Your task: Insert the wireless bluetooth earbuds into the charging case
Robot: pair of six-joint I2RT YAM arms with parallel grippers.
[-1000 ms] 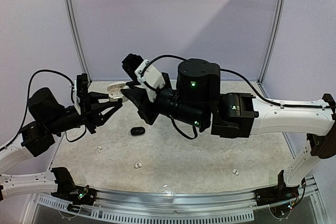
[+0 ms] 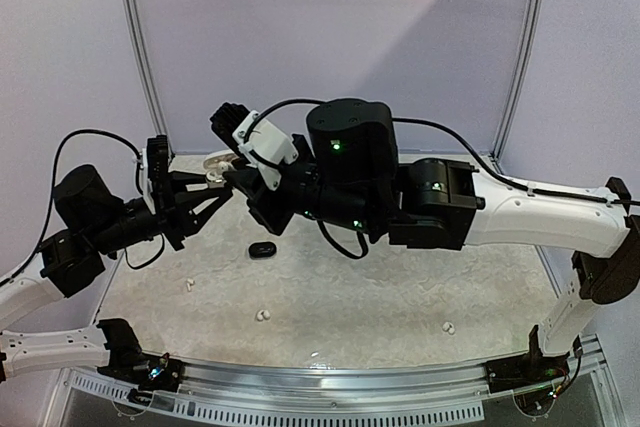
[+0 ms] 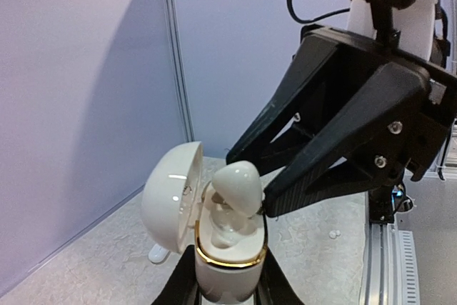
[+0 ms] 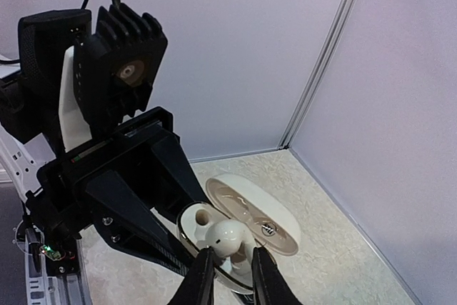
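An open white charging case with a gold rim is held upright in my left gripper (image 2: 218, 187), its lid tilted back; in the right wrist view the lid (image 4: 253, 212) is behind the case. A white earbud (image 3: 238, 185) sits at the mouth of the case, between the fingertips of my right gripper, which is shut on it. In the right wrist view the earbud (image 4: 228, 237) is over one cavity, with the other cavity (image 4: 202, 218) visible empty.
A black oval case (image 2: 262, 249) lies on the table (image 2: 340, 287). Small white earbuds (image 2: 263, 315) lie at the front, with others (image 2: 448, 327) to the right and at the left. The right arm spans most of the upper table.
My right gripper and arm have moved left and slightly up, closer over the case. My left arm has stayed about still.
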